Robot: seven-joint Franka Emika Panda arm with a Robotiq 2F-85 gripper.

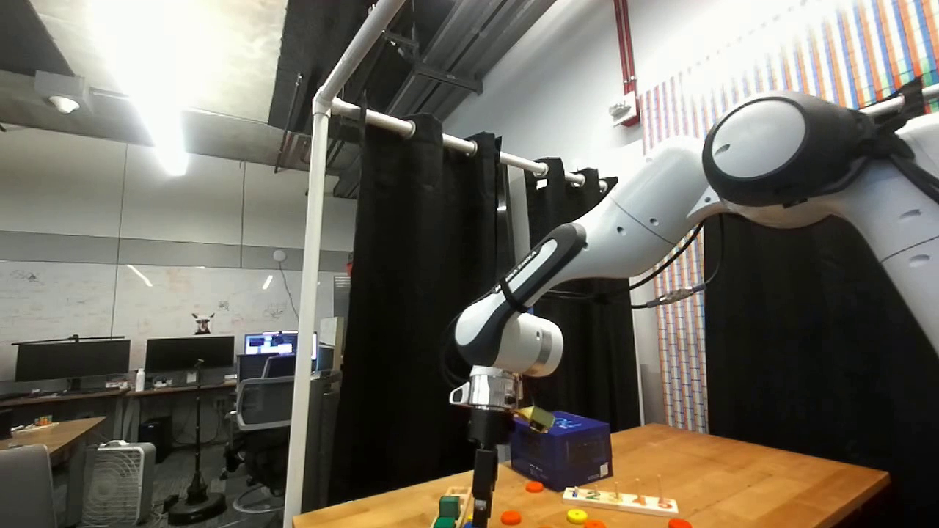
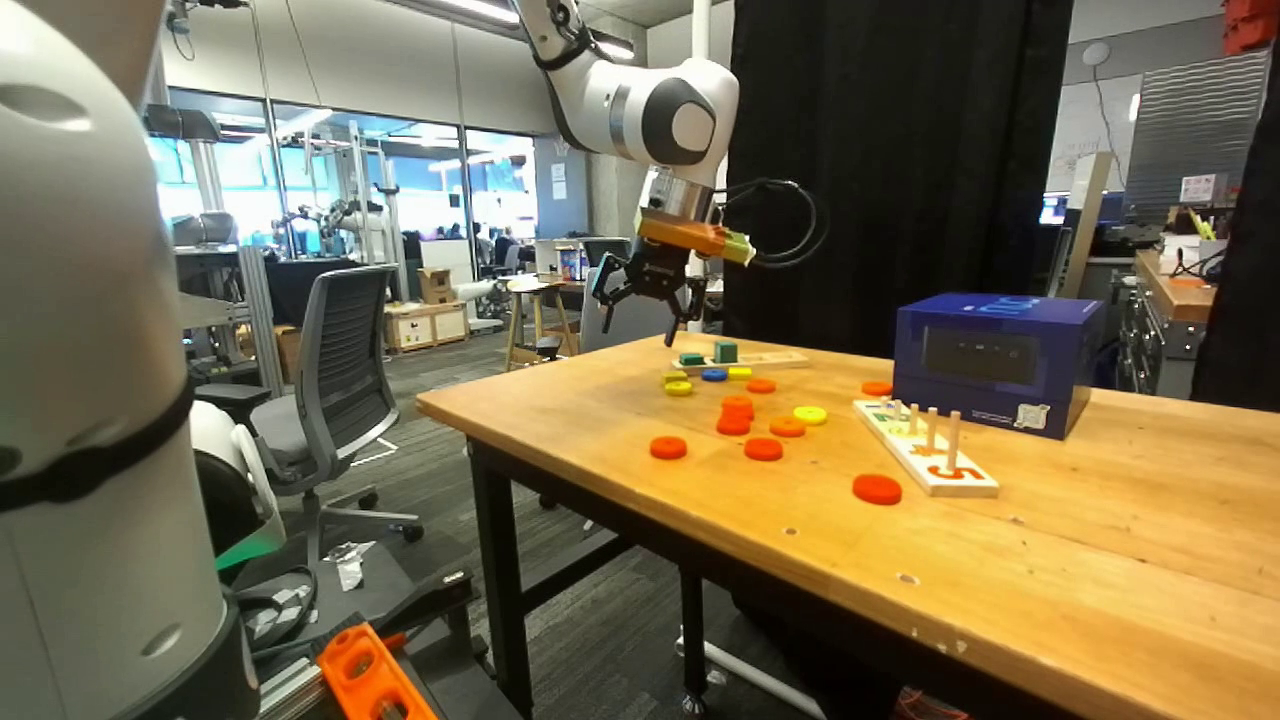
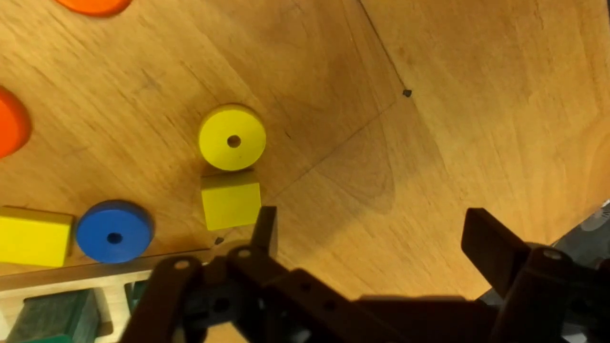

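My gripper stands open above the wooden table, its fingers spread wide with only bare tabletop between them. Close to its left finger in the wrist view lie a yellow block (image 3: 231, 206) and a yellow disc (image 3: 232, 137) with a centre hole. Farther left are a blue disc (image 3: 114, 231) and another yellow block (image 3: 35, 236). A wooden tray (image 3: 117, 294) holding green blocks (image 3: 57, 320) sits at the lower left, partly covered by the gripper. From the side, the gripper (image 2: 637, 332) hangs over the table's far end.
Several orange discs (image 2: 764, 449) lie scattered mid-table. Beyond them are a numbered peg board (image 2: 924, 446) with upright pegs and a dark blue box (image 2: 998, 360). The tabletop right of the discs in the wrist view is clear, up to the table edge (image 3: 577, 226).
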